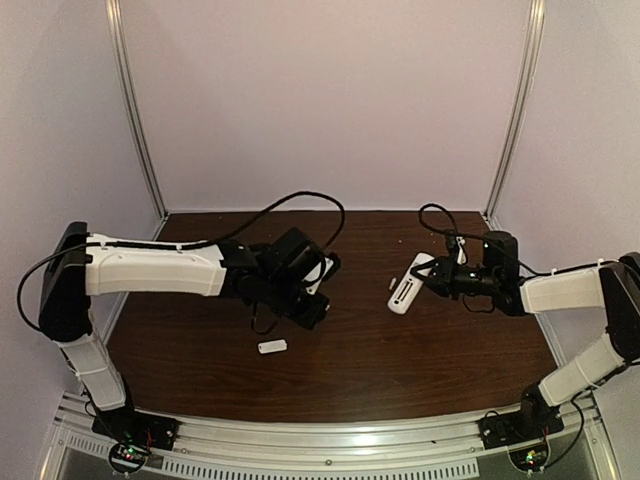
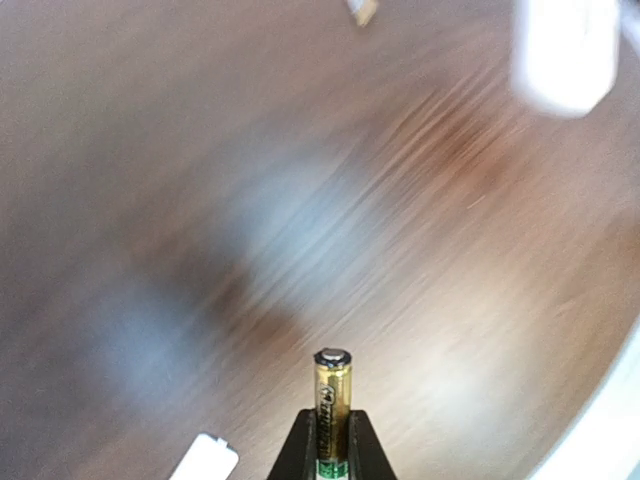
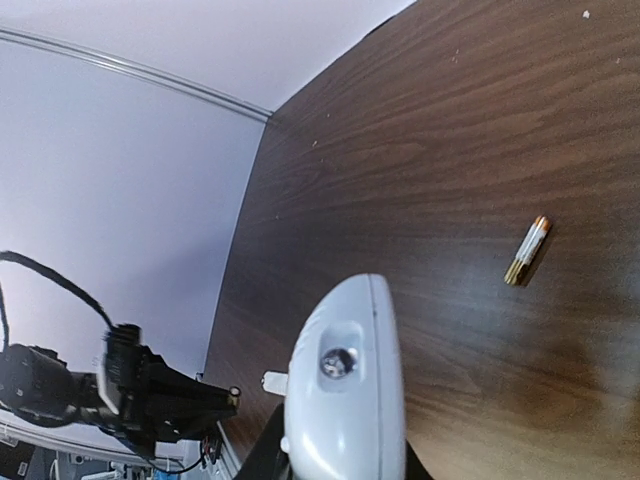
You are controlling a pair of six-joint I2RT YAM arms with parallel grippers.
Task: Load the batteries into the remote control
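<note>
My left gripper is shut on a gold-and-green battery, held upright between its tips. In the top view that gripper is over the middle of the table. My right gripper is shut on the white remote control, which is tilted, its slotted side showing in the top view; in the right wrist view its rounded end fills the lower middle. A second battery lies on the table near the remote. The white battery cover lies at front left of centre.
The wooden table is otherwise clear at the front and back. Pale walls surround it on the back and sides, with a metal rail along the front edge.
</note>
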